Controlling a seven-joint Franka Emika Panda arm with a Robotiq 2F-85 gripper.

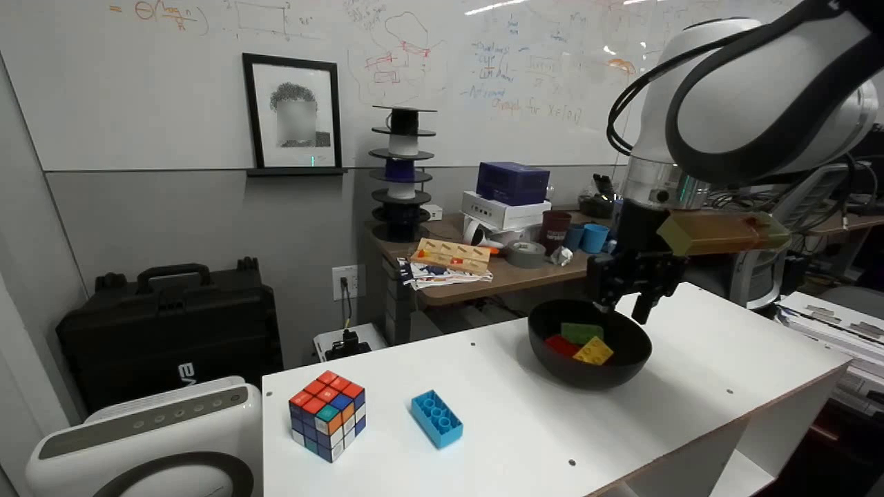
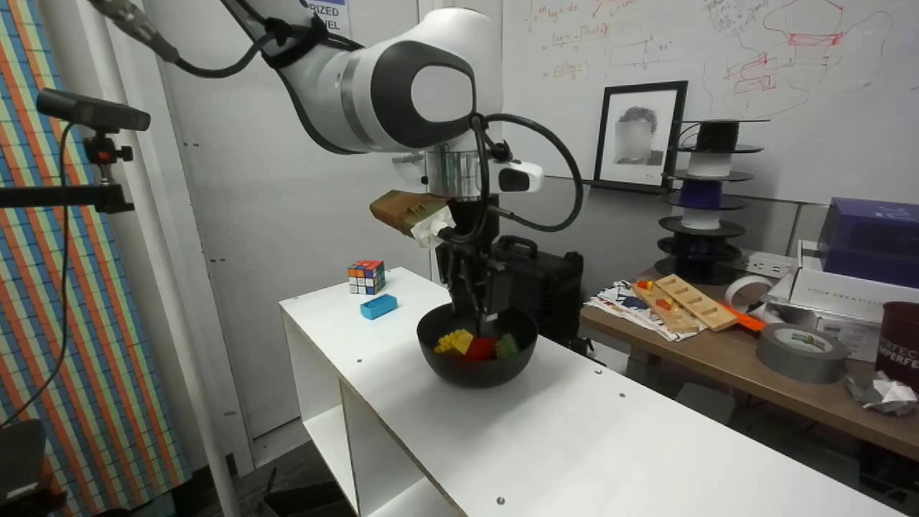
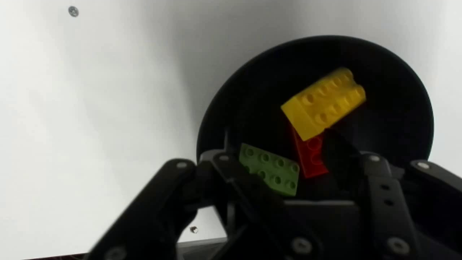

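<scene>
My gripper (image 1: 627, 310) is over the black bowl (image 1: 553, 364), its fingers apart and nothing held between them. Inside the bowl lie a yellow brick (image 3: 325, 104), a red brick (image 3: 312, 156) and a green brick (image 3: 273, 169). The yellow one rests partly across the red one, as the wrist view shows. One of my fingers covers part of the green brick there. Out on the white table, away from the bowl, a blue brick (image 1: 436, 419) lies with its hollow side up.
A Rubik's cube (image 1: 328, 414) stands to the left of the blue brick. The white tabletop (image 1: 497, 439) is bare between the blue brick and the bowl. Behind it, a brown desk (image 1: 464, 290) carries boxes, tape and cups.
</scene>
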